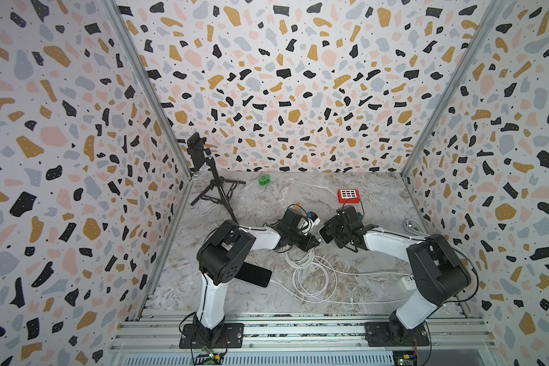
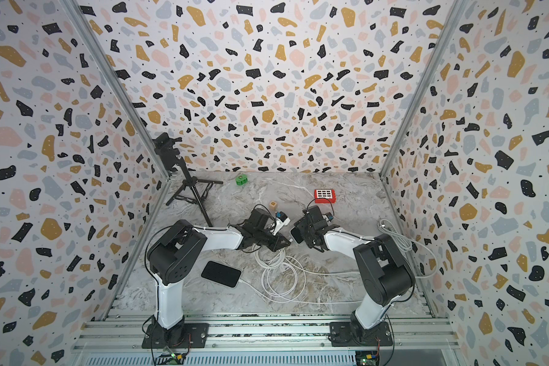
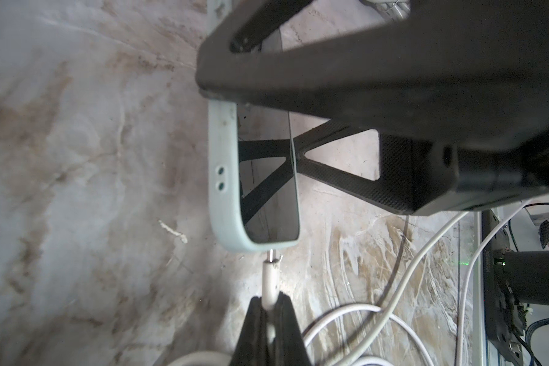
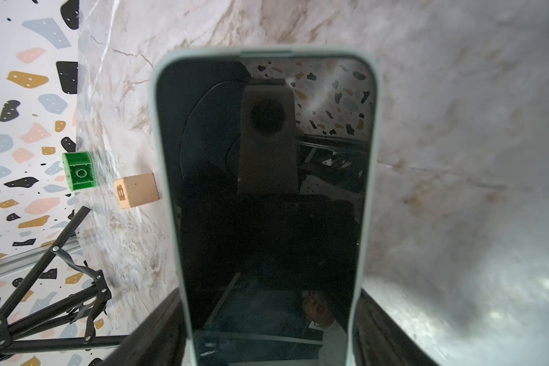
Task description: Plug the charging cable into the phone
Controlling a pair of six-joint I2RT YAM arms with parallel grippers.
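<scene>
In the left wrist view, a phone (image 3: 222, 210) in a pale green case hangs above the table, its screen facing sideways. The white plug (image 3: 270, 283) of the charging cable points at the case's bottom edge. Its metal tip reaches that edge; I cannot tell whether it sits inside the port. My left gripper is shut on the plug just behind this tip. Across the phone's sides, my right gripper is shut on it, one blurred finger (image 4: 155, 332) showing left of the screen (image 4: 265, 225). The port is hidden in the right wrist view.
Loops of white cable (image 1: 297, 264) lie below the grippers. A second dark phone (image 1: 254, 274) rests at front left, a cable running from it. Around the back are a tripod (image 1: 218, 183), a green box (image 1: 264, 180), a red box (image 1: 349, 195) and a wooden block (image 2: 273, 205).
</scene>
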